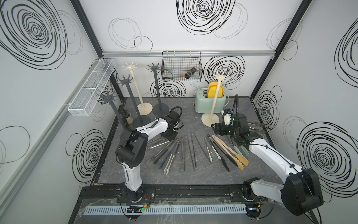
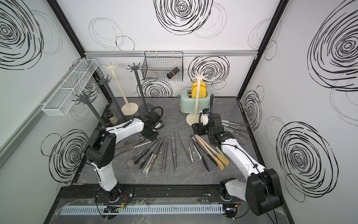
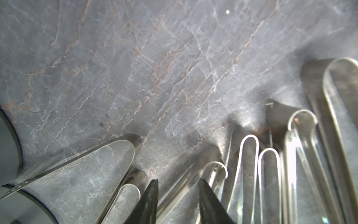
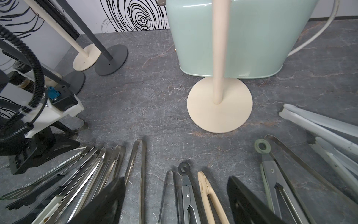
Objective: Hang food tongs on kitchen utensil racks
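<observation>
Several metal tongs fan out on the grey tabletop, their bent ends toward the back. In the left wrist view my left gripper is partly open above this row. One steel tong [image 3: 182,192] shows in the gap between its fingers, with its curved end ahead of the fingertips; no pad visibly grips it. Slimmer tongs [image 3: 248,164] lie just to the right. My right gripper is open and empty over black-ringed tongs [image 4: 184,169] and wooden tongs [image 4: 208,194]. Dark racks [image 1: 125,80] and a cream rack [image 1: 130,67] stand at the back left; no tongs hang on them.
Another cream rack [image 4: 220,108] stands before the green toaster [image 4: 242,41], close ahead of my right gripper. Spice jars [image 1: 127,117] sit among the left racks. A black wire basket [image 1: 181,67] hangs on the back wall. The table's back middle is clear.
</observation>
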